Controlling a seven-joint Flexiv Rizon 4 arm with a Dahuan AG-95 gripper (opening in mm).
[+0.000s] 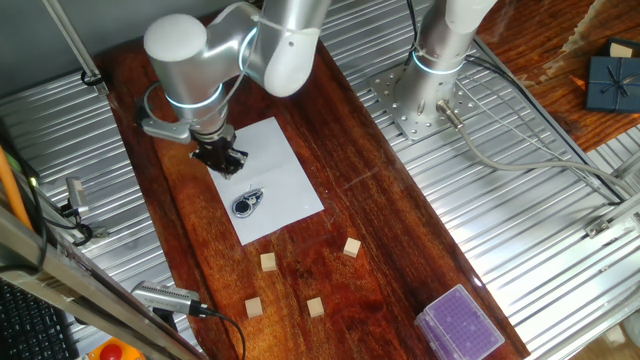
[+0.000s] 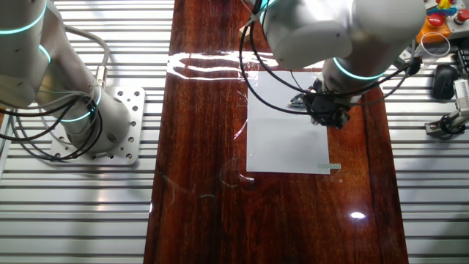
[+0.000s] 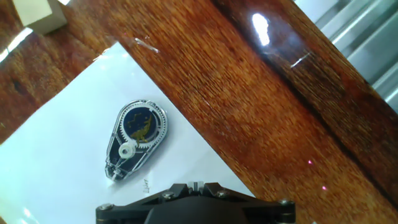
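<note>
A clear-cased correction tape (image 3: 138, 134) with a dark blue disc lies flat on a white sheet of paper (image 3: 56, 149). In exterior view 1 the same tape (image 1: 247, 203) rests near the paper's lower left part, and my gripper (image 1: 232, 168) hangs above the sheet's left edge, apart from it. Along the wrist view's bottom edge the gripper shows its fingertips brought together, nothing held between them. Small dark marks (image 3: 146, 186) are on the paper between tape and gripper. From exterior view 2 the gripper and cables partly cover the tape (image 2: 299, 100).
Several small wooden blocks lie on the brown table (image 1: 375, 295) below the paper. A purple-lidded box (image 1: 463, 324) stands at the table's lower right. Beside the table is my own arm's base (image 1: 412, 100). Bare wood lies right of the paper.
</note>
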